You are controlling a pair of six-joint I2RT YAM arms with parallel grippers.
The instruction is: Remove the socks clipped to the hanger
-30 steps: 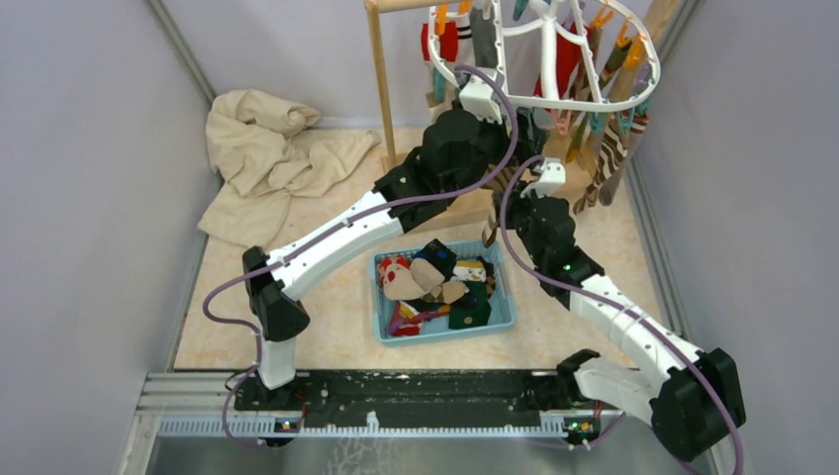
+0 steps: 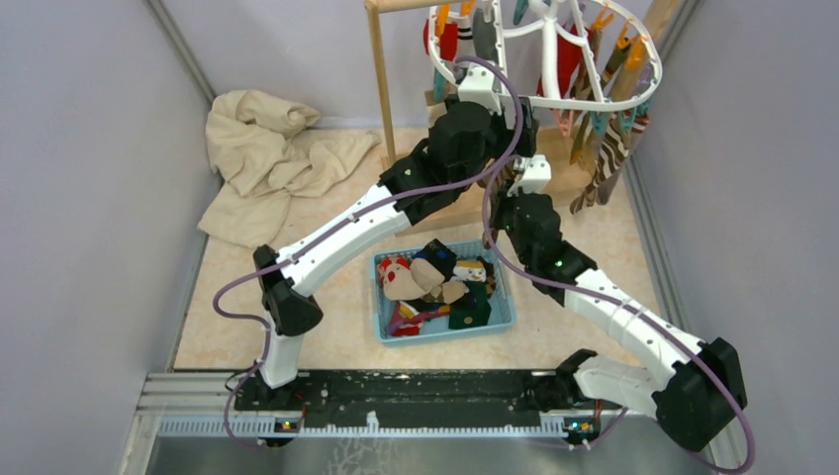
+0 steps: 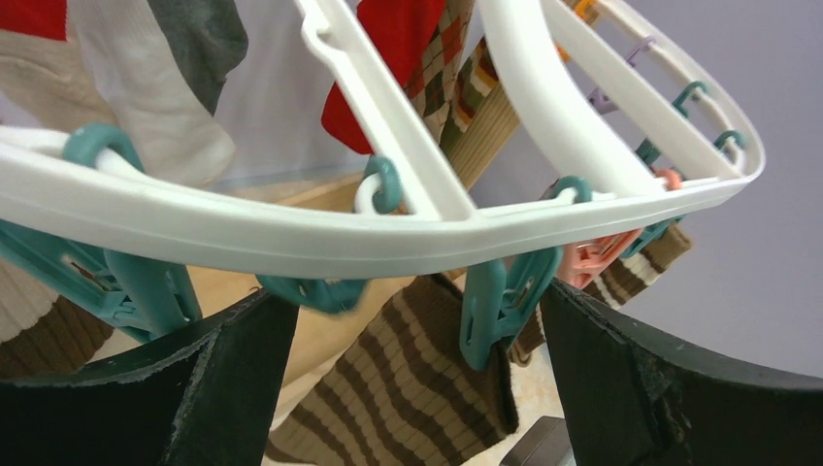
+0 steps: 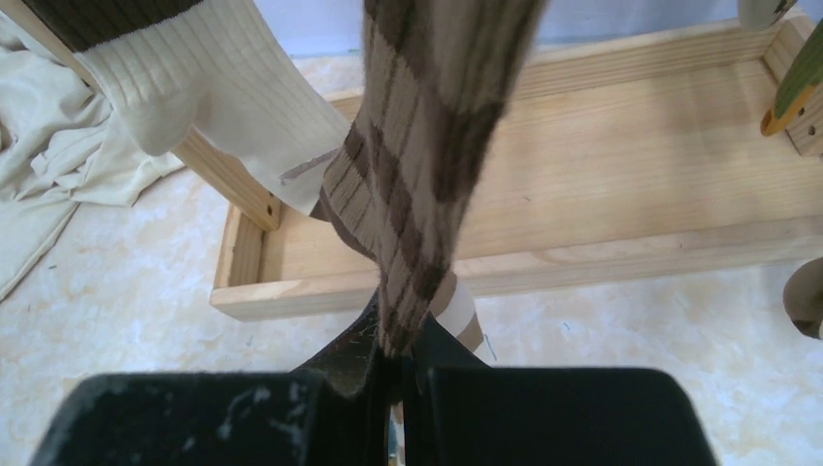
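The white round hanger (image 2: 594, 103) carries several socks on coloured clips. In the left wrist view my left gripper is open at the hanger's rim, its fingers (image 3: 631, 398) on either side of a teal clip (image 3: 485, 316) and another teal clip (image 3: 315, 291). A brown striped sock (image 3: 393, 374) hangs below the rim between those fingers. Lower down, my right gripper is shut on a brown striped sock (image 4: 412, 184), which stretches upward out of its fingertips. The sock's upper end is outside the right wrist view.
A blue basket (image 2: 445, 336) holding several socks and soft items sits on the table below the arms. The hanger's wooden base (image 4: 621, 160) lies behind the held sock. Beige cloth (image 2: 267, 163) is heaped at the back left. Other socks (image 2: 608, 163) hang at the right.
The left arm's elbow has shifted a little to the right, while its gripper stays near the rim. My right gripper has moved slightly left. The basket is unchanged.
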